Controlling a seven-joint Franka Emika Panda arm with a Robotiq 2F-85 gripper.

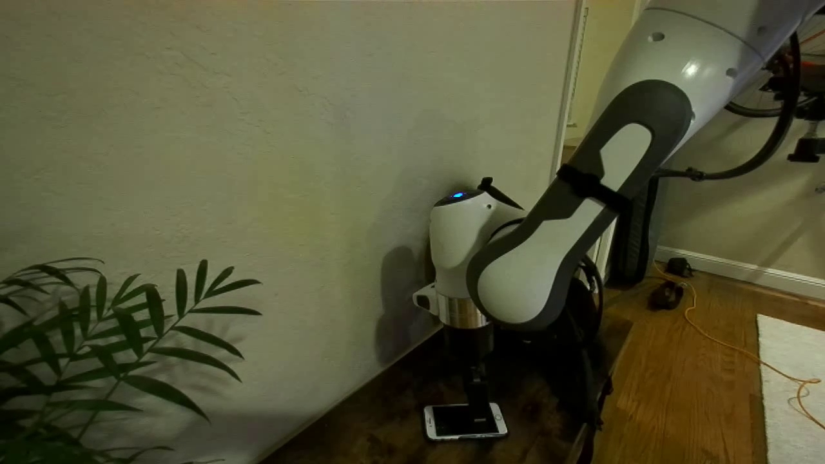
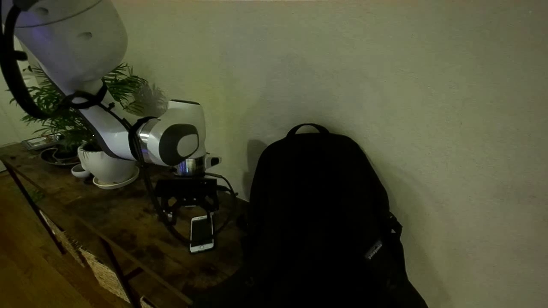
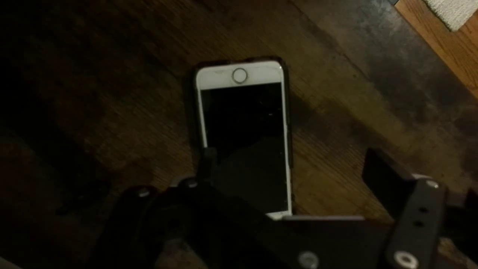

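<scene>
A phone (image 3: 246, 121) with a white face and dark screen lies flat on the dark wooden table. In the wrist view its home button end points away from my gripper, which stands open. One finger (image 3: 207, 163) overlaps the phone's left part, while the other finger (image 3: 383, 175) is out over bare wood to the right. Nothing appears clasped between them. Exterior view 1 has the gripper low over the phone (image 1: 446, 421); whether a fingertip touches it I cannot tell. The phone also shows below the gripper in exterior view 2 (image 2: 201, 236).
A large black backpack (image 2: 318, 205) stands on the table close beside the arm. White plant pot (image 2: 110, 165) and leafy plant (image 1: 127, 332) are at the other end. The wall (image 1: 271, 193) runs close behind. Bare tabletop (image 2: 128, 226) lies between pot and phone.
</scene>
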